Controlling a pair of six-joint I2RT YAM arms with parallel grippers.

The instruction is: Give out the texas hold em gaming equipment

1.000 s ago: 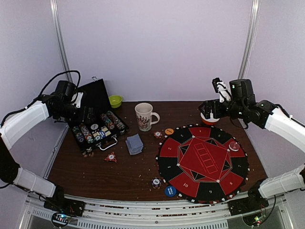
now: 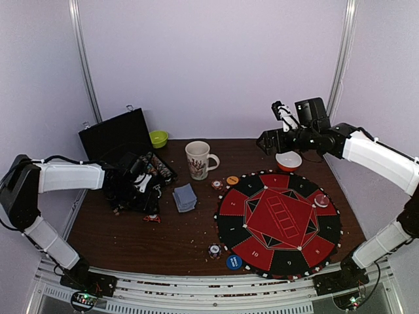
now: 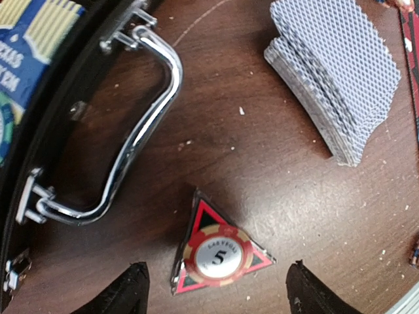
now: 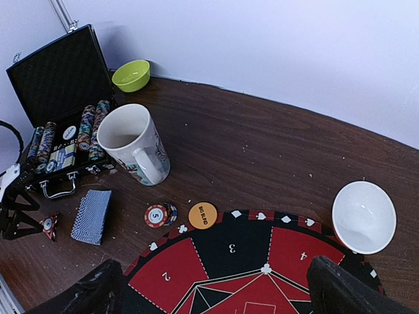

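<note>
A red-and-black triangular piece with a "5" chip on it (image 3: 219, 256) lies on the wood, just ahead of the spread fingers of my left gripper. Nothing is between those fingers. In the top view that arm covers much of the open black case (image 2: 108, 139); its chip rows (image 4: 86, 127) show in the right wrist view. A deck of cards (image 2: 184, 197) rests right of the triangular piece. My right gripper (image 2: 270, 142) hangs open and empty above the back of the round red-and-black mat (image 2: 281, 219). Chip stacks (image 2: 215, 250) (image 4: 160, 214) stand left of the mat.
A tall mug (image 2: 198, 160) stands behind the cards, a green bowl (image 2: 158, 139) by the case. The white bowl (image 4: 364, 217) sits behind the mat. Orange (image 2: 232, 180) and blue (image 2: 234, 262) discs lie at the mat's edge. Wood between mug and white bowl is clear.
My left gripper has swung from above the case's left side down and right, over its front towards the triangular piece. The right gripper has shifted left and toward the back.
</note>
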